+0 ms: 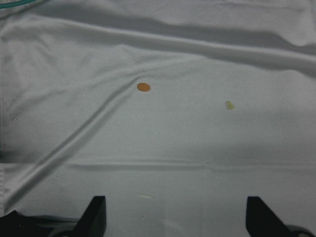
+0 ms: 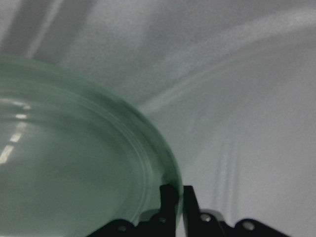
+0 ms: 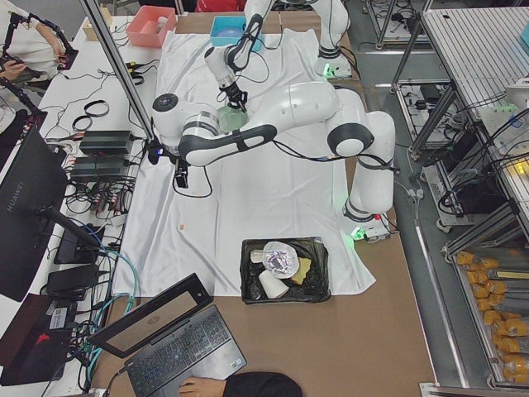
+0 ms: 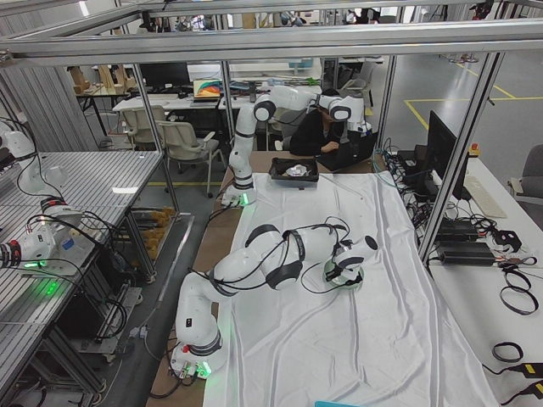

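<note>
A pale green plate lies on the white cloth. My right gripper is closed round its rim, one finger inside and one outside. My left gripper hangs open over bare cloth, nothing between its fingers. In the left wrist view a small orange spot and a yellowish bit show on the cloth.
A black tray holding a foil-covered item, white pieces and a sponge sits at the near edge, beside a laptop. A blue bin stands at the far edge. The cloth's middle is largely clear.
</note>
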